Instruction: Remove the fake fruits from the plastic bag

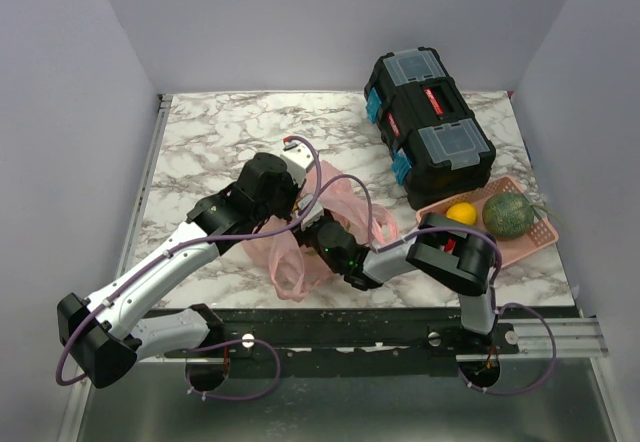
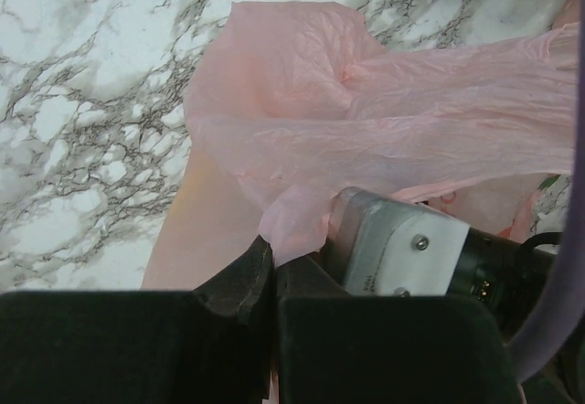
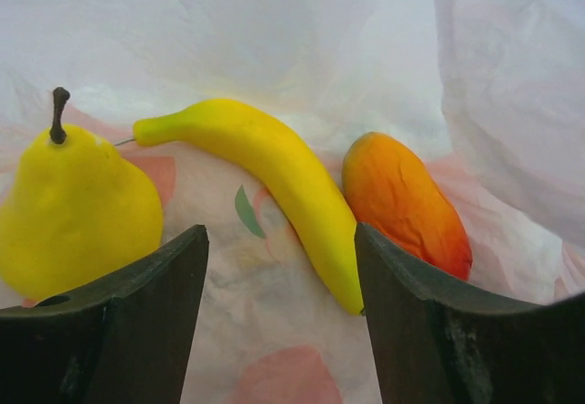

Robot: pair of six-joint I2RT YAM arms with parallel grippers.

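Note:
The pink plastic bag (image 2: 283, 84) lies on the marble table. My left gripper is shut on a gathered piece of it. My right gripper is inside the bag, part open, with nothing held. In the right wrist view a yellow pear (image 3: 78, 212) lies at left, a yellow banana (image 3: 265, 166) runs between the fingertips, and an orange fruit (image 3: 407, 203) lies right of the banana. From above, both grippers mostly hide the bag's contents.
A pink basket (image 1: 530, 247) at right holds a watermelon (image 1: 508, 215), a lemon (image 1: 462, 213) and other fruit partly hidden by my right arm. A black toolbox (image 1: 425, 122) stands behind it. The back left of the table is clear.

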